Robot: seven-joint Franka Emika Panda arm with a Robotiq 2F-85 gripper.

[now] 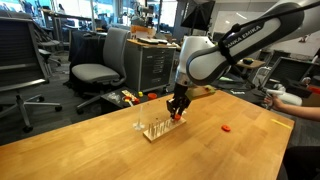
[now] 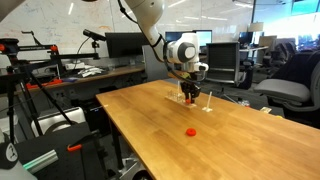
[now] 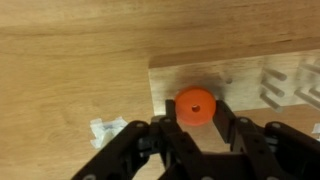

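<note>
In the wrist view a round red-orange piece (image 3: 195, 106) with a small hole at its centre sits between the fingertips of my gripper, which is shut on it. Beneath it lies the end of a pale wooden board (image 3: 175, 78) with upright pegs (image 3: 275, 88) on its other part. Exterior view 1 has the gripper (image 1: 178, 108) low at the right end of the pegboard (image 1: 157, 132), with the red piece (image 1: 178, 117) at its tips. Whether the piece is on a peg cannot be told, since it covers what lies under it.
Another red piece (image 1: 226, 128) lies alone on the wooden table, right of the board. White crumpled material (image 3: 107, 130) rests beside the board. The front of the table (image 1: 110, 160) is clear. Office chairs (image 1: 101, 65) stand beyond the table.
</note>
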